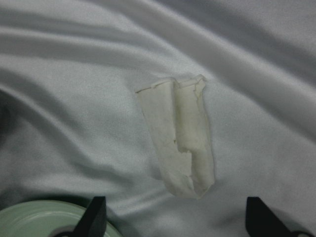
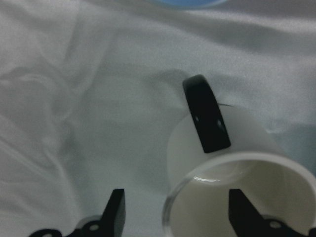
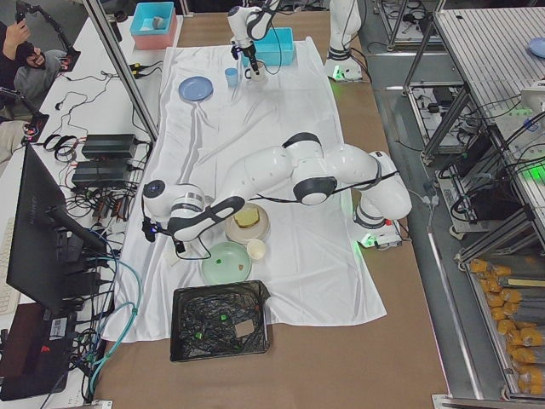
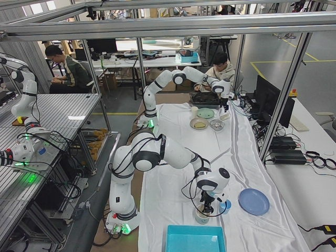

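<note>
A crumpled white paper cup (image 1: pixel 175 138) lies on the white cloth beneath my left gripper, which is open, fingertips wide apart, with the green plate (image 1: pixel 39 219) at lower left. In the right wrist view, a white mug (image 2: pixel 232 128) with a black handle (image 2: pixel 206 113) is under my right gripper; this gripper stands open, one fingertip over the mug's mouth and the other outside its rim.
A beige plate with yellow food (image 3: pixel 247 217), a cream cup (image 3: pixel 255 250) and a black-lined bin (image 3: pixel 219 319) are near the left arm. A blue plate (image 4: pixel 253 201), blue cup and turquoise bin (image 4: pixel 195 240) are near the right.
</note>
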